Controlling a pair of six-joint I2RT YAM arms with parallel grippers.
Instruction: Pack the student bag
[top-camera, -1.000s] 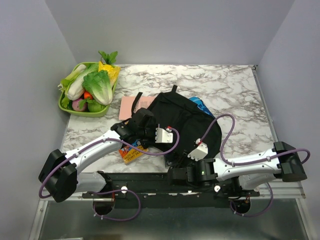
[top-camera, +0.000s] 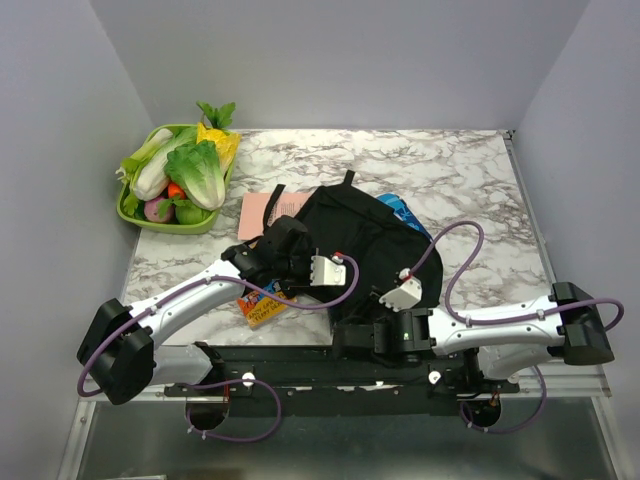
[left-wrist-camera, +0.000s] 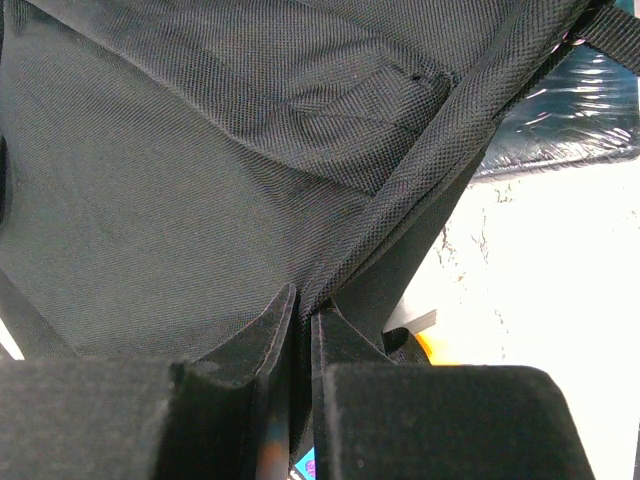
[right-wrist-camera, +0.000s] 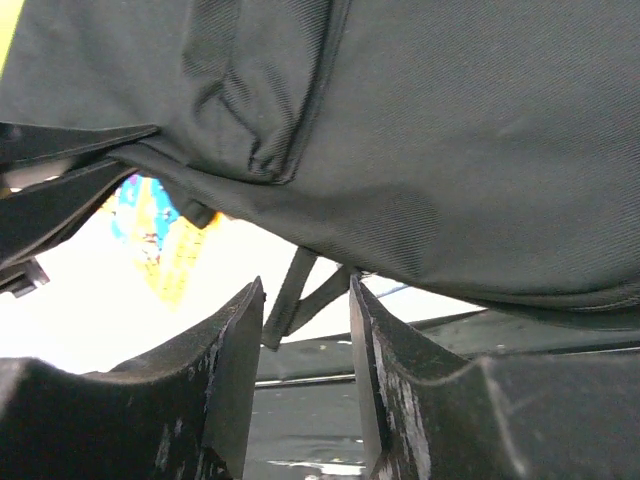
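Note:
A black fabric bag (top-camera: 365, 235) lies flat in the middle of the table. In the left wrist view my left gripper is shut on the bag's edge (left-wrist-camera: 450, 130), the cloth pinched between its fingertips. My right gripper stands open at the bag's near edge, with no cloth gripped between its fingers. Past its fingertips, two dark straps (right-wrist-camera: 290, 295) cross just beyond the bag's hem. A colourful orange-and-yellow book (top-camera: 264, 303) lies under the left arm, partly hidden. The bag's inside cannot be made out.
A pink book or folder (top-camera: 258, 214) lies behind the left arm, partly under the bag. Behind the bag's right side is a blue packaged item (top-camera: 402, 210). A green basket (top-camera: 180, 228) of vegetables stands at the back left. Bare marble extends across the back right.
My right gripper has shifted slightly from where it was about a second ago. The left arm has stayed still.

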